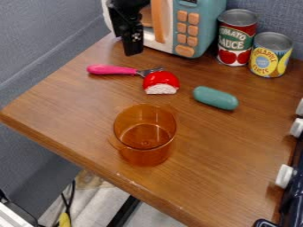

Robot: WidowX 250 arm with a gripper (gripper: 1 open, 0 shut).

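My black gripper (130, 43) hangs at the top left, in front of the toy microwave (187, 27) with its orange buttons, above a pink-handled utensil (112, 69). Whether its fingers are open or shut is unclear in this dark, small view. A red and white toy food piece (161, 83) lies beside the utensil's metal end. A teal cylinder (215, 97) lies to its right. An orange translucent cup (145, 135) stands near the front middle of the wooden table (66, 111).
A red tomato can (235, 40) and a yellow can (270, 55) stand at the back right. A dark object with white knobs (289, 191) runs along the right edge. The table's left part is clear.
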